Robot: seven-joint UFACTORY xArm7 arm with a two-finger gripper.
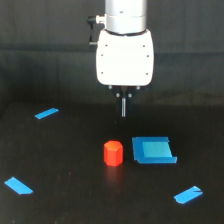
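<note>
A red block [113, 153], which looks many-sided, sits on the black table. To its right lies a blue square [154, 150] with a lighter blue middle and nothing on it. My gripper [124, 104] hangs from the white hand [125, 60], pointing down. It appears behind and above the red block in the picture, clear of both block and square. The fingers are small, with silvery tips close together against a dark background. Nothing is seen held at the tips.
Strips of blue tape lie on the table: one at the back left [46, 113], one at the front left [18, 186] and one at the front right [188, 195]. A dark curtain [40, 60] hangs behind. Much of the table is bare.
</note>
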